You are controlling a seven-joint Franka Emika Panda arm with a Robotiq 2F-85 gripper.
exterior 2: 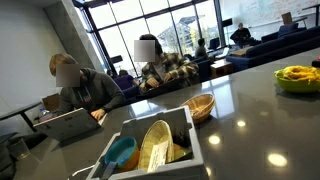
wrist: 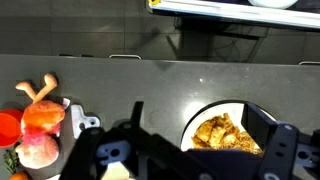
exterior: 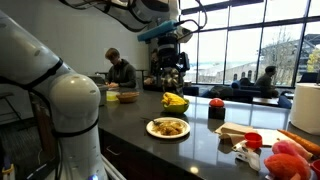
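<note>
My gripper hangs high over the dark counter, its two fingers spread wide at the lower corners of the wrist view with nothing between them. In exterior view 1 the gripper (exterior: 170, 82) points down above the counter. Beneath it lies a white plate (exterior: 150, 128) of brownish-orange food, which shows right of centre as food (wrist: 222, 132) in the wrist view. Behind the plate a green bowl (exterior: 184, 107) holds something yellow (exterior: 173, 99). The same bowl (exterior 2: 297, 85) sits at the right of exterior view 2.
Red plush toys (exterior: 289, 160), a red cup (exterior: 253, 141) and a cutting board (exterior: 238, 130) crowd the counter's right side. A grey bin (exterior 2: 185, 122) with bowls inside stands in exterior view 2. Bare counter (wrist: 150, 85) separates toys and plate. People sit beyond.
</note>
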